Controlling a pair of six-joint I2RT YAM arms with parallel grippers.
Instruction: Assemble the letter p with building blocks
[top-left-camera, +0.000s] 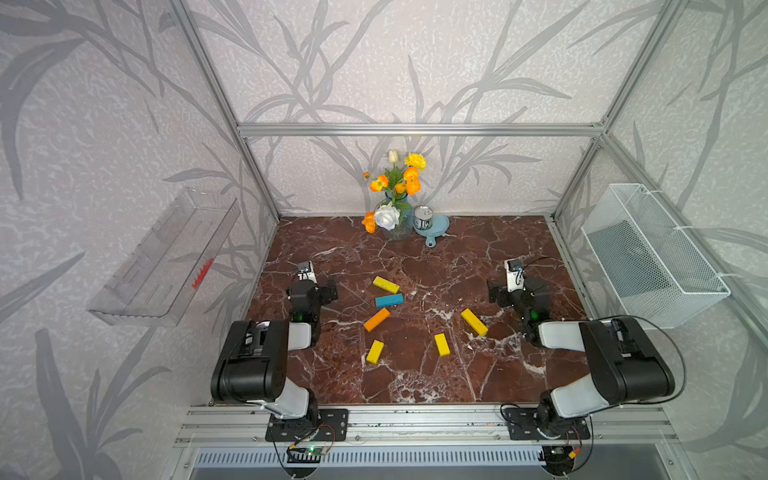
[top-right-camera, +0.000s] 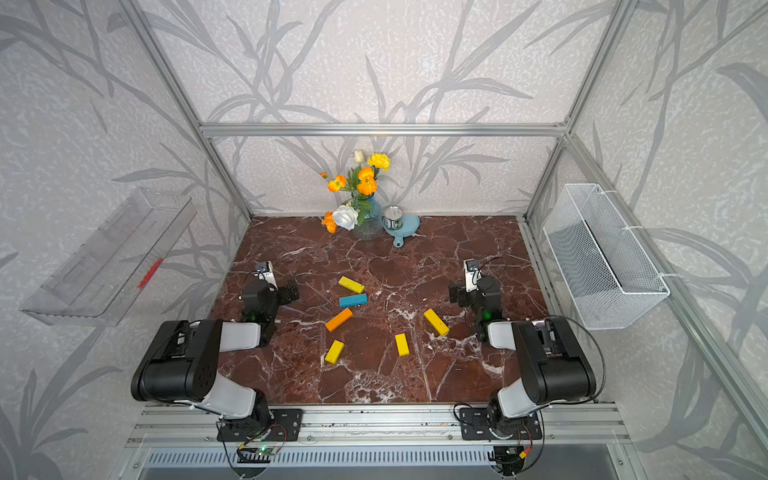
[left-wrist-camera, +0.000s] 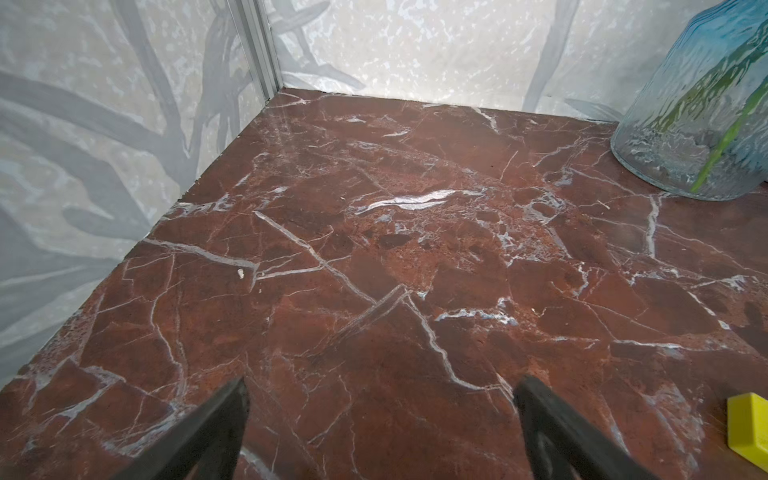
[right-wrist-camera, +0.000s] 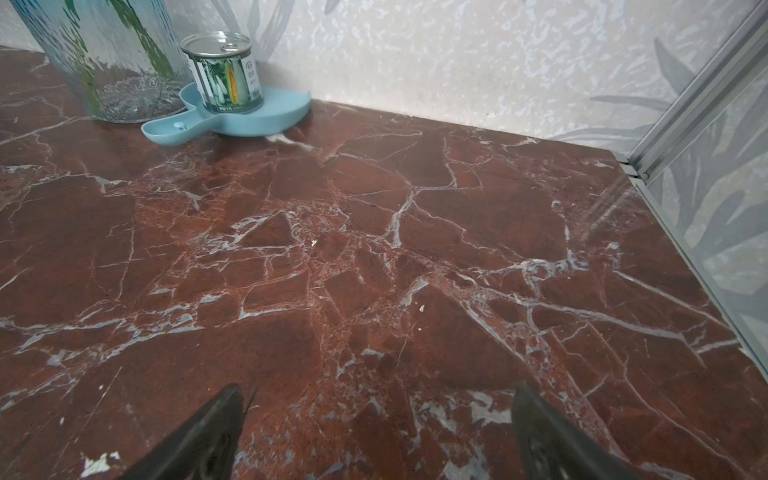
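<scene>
Several loose blocks lie apart on the marble table. At its middle left are a yellow block (top-left-camera: 385, 285), a blue block (top-left-camera: 389, 301) just in front of it, and an orange block (top-left-camera: 377, 319) lying diagonally. Closer to the front edge are two short yellow pieces, a left one (top-left-camera: 375, 352) and a right one (top-left-camera: 441, 345). A longer yellow block (top-left-camera: 474, 322) rests toward the right arm. My left gripper is open and empty, left of the blocks. On the right, my right gripper also stands open, with only tabletop between its fingers.
A glass vase of flowers (top-left-camera: 398, 209) stands at the back, beside a can (top-left-camera: 423, 217) on a light-blue dish (top-left-camera: 433, 233). A clear bin (top-left-camera: 168, 260) hangs at the left wall, a white mesh basket (top-left-camera: 652, 252) at the right. Table space between the arms is mostly free.
</scene>
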